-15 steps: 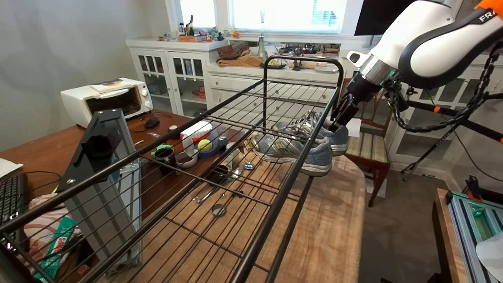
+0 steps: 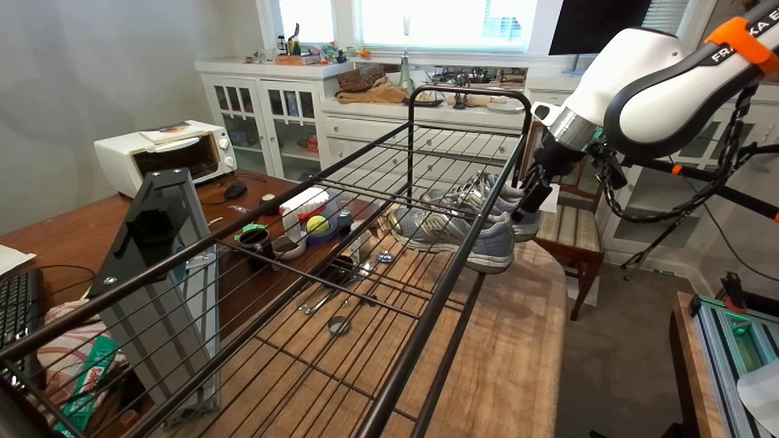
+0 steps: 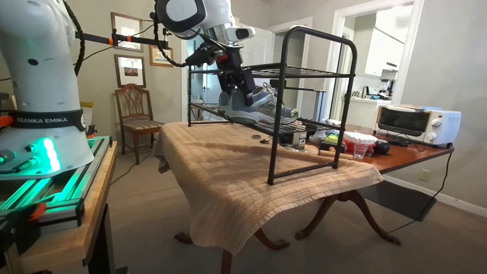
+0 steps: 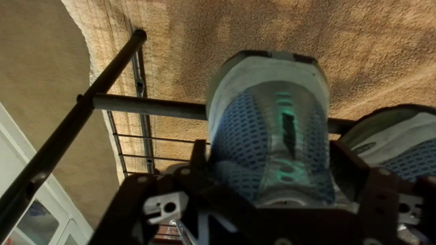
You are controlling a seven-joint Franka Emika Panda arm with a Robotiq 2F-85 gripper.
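Note:
A pair of grey-blue running shoes sits side by side on the lower shelf of the black wire rack (image 3: 284,91), heels toward the robot. My gripper (image 3: 237,95) points down at the heel of the shoe closer to the rack's end (image 4: 282,122). In the wrist view, one finger (image 4: 199,153) is on each side of that heel, close against its blue mesh. Whether the fingers press on it, I cannot tell. The other shoe (image 4: 404,143) lies right beside the right-hand finger, partly cut off by the frame's edge.
The rack's upper shelf (image 2: 343,212) and end posts stand close to my gripper. A tan cloth (image 3: 205,160) covers the table. Behind the rack are a tennis ball (image 2: 317,225), cups and a toaster oven (image 2: 174,154). Room is free on the robot's side.
My gripper has come down, its fingers now lower around the heel of the farther shoe in exterior view 1. Both shoes and the rack appear unmoved.

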